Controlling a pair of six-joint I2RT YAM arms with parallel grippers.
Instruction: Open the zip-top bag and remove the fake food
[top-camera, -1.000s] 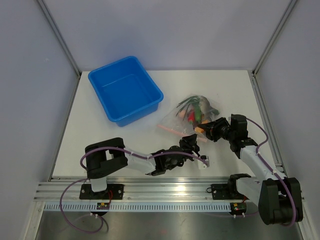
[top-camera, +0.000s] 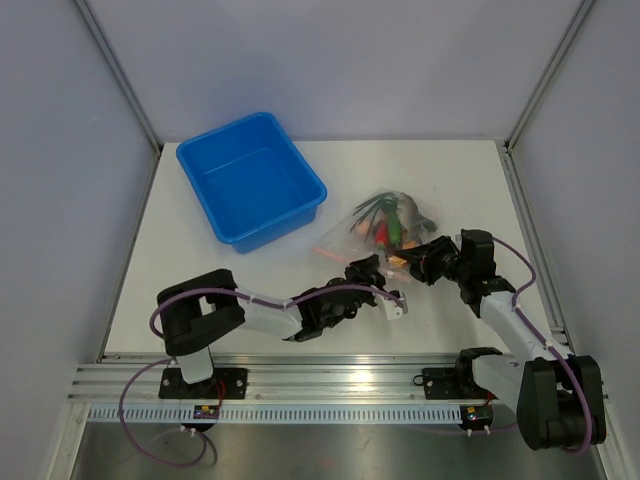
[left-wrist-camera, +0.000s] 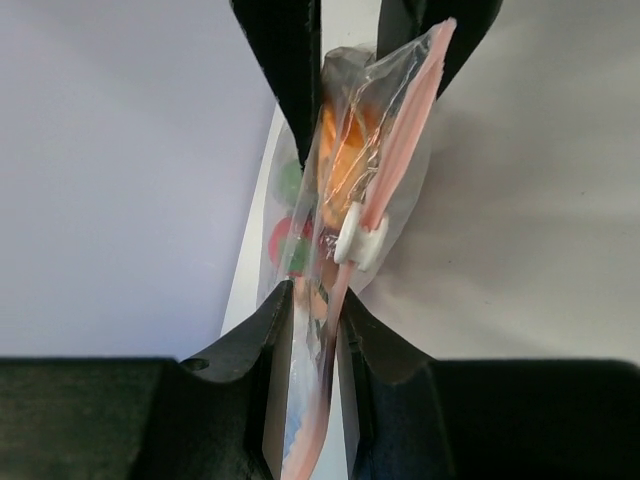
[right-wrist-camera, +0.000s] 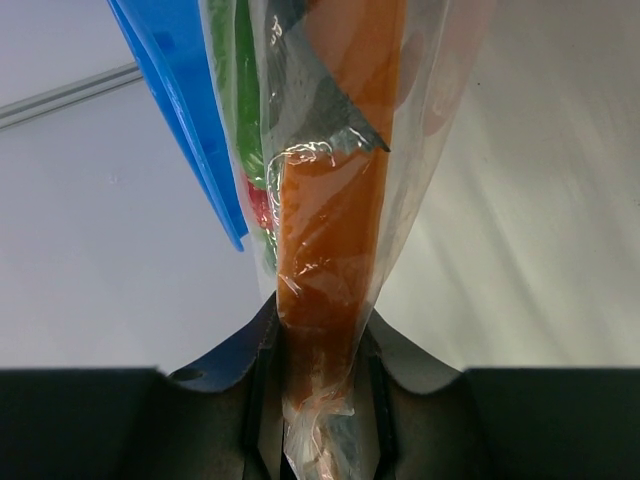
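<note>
A clear zip-top bag of fake food, with greens, red and orange pieces, lies right of the blue bin. My left gripper is at its near edge; in the left wrist view its fingertips are shut on the pink zipper strip, just below a white slider. My right gripper holds the bag's right part; in the right wrist view it is shut on the bag around an orange piece, with green and red pieces beside it.
The empty blue bin stands at the back left. The white table is clear around it and at the back right.
My left gripper has moved left and slightly up in the top view, along the bag's zipper edge. My right arm looks unchanged.
</note>
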